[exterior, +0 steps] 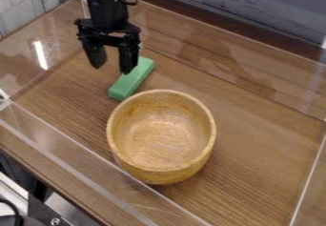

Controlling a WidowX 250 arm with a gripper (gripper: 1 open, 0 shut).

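My black gripper [109,49] hangs in the upper left of the camera view, open, with its fingers pointing down over the wooden floor. A green block [132,77] lies just below and right of it, tilted along a diagonal. A yellow oval bowl [160,158] stands in the lower middle, empty, below the block.
The wooden surface is clear to the right and left of the bowl and block. Clear panels edge the area at the back and along the lower left.
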